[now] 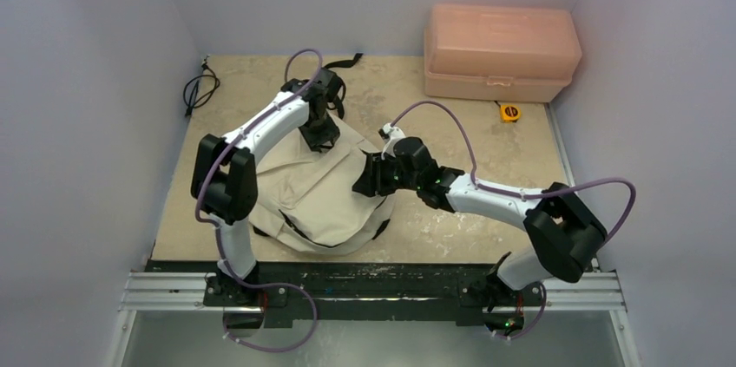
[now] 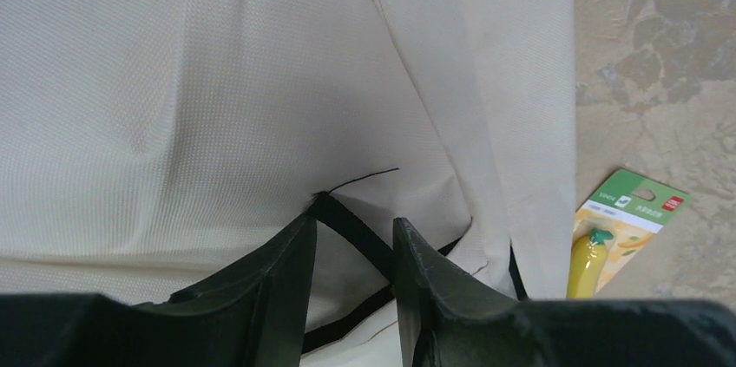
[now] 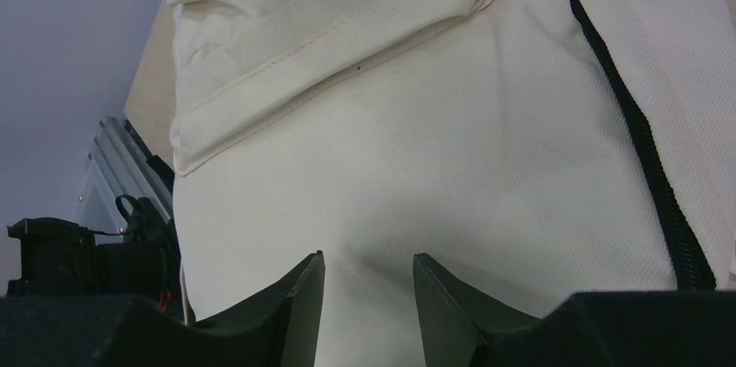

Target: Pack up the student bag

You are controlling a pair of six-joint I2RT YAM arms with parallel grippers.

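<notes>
A cream cloth bag [image 1: 304,193] lies flat and rumpled on the table, with black zips and straps. My left gripper [image 1: 321,140] is over its upper part; in the left wrist view its part-open fingers [image 2: 282,280] are just at a short black tab [image 2: 351,228], contact unclear. My right gripper [image 1: 373,178] is over the bag's right side; in the right wrist view its fingers [image 3: 295,306] stand apart above plain cloth. A green-topped card with a yellow item [image 2: 588,258] lies beside the bag in the left wrist view.
A pink lidded box [image 1: 502,46] stands at the back right, a yellow tape measure [image 1: 509,113] before it. A black cable [image 1: 195,89] lies at the back left. Walls bound the sides and back. The table's right part is mostly clear.
</notes>
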